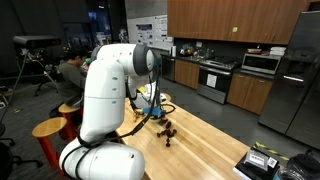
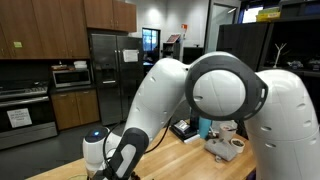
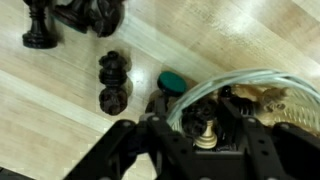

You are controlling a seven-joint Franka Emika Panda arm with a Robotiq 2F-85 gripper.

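Note:
Several black chess pieces [image 3: 113, 77] lie or stand on the wooden table at the left of the wrist view. At the right is a basket with a pale rim [image 3: 243, 77], holding dark and light pieces [image 3: 207, 135]. A dark piece with a green base [image 3: 172, 82] shows at the rim's left, close to the left finger; whether they touch is unclear. My gripper is over the basket's near left rim, its dark fingers parted, with rim and pieces visible between them. In exterior view 1, the gripper [image 1: 150, 112] is low over the table, small and partly hidden.
Dark pieces [image 1: 168, 132] stand on the table right of the gripper in exterior view 1. A black-and-white box [image 1: 257, 163] sits at the near right. Most of the table's right side [image 1: 205, 145] is clear. Stools [image 1: 48, 128] line the left edge.

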